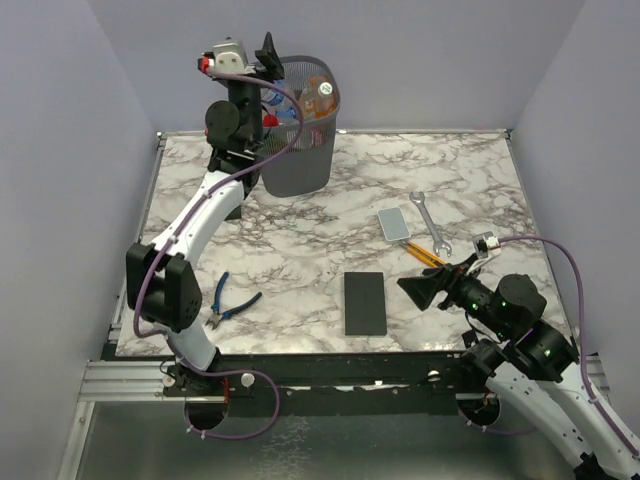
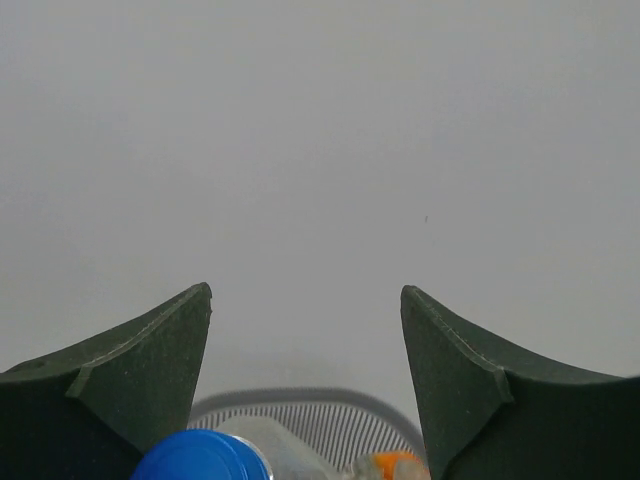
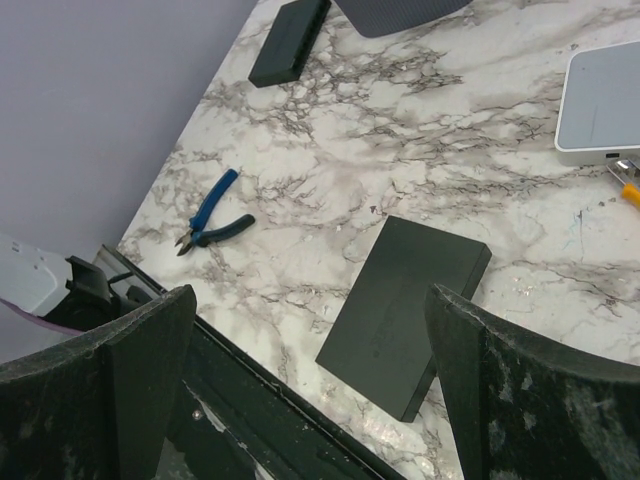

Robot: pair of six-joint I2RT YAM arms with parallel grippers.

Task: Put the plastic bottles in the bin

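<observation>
The grey mesh bin (image 1: 300,170) at the back holds several plastic bottles (image 1: 310,100), with blue and orange caps or labels. My left gripper (image 1: 240,70) is raised over the bin's left side, its fingers apart; in its wrist view a blue cap (image 2: 200,460) shows low between and below the fingers, beside the bin's rim (image 2: 300,400). Whether it touches anything is unclear. My right gripper (image 1: 440,285) hangs open over the front right, nothing between its fingers.
On the marble table (image 1: 330,240) lie pliers (image 1: 230,305), a black slab (image 1: 365,303), a small grey device (image 1: 394,224), a wrench (image 1: 428,220) and orange-handled tools (image 1: 425,257). Another dark block (image 3: 290,40) lies at the left.
</observation>
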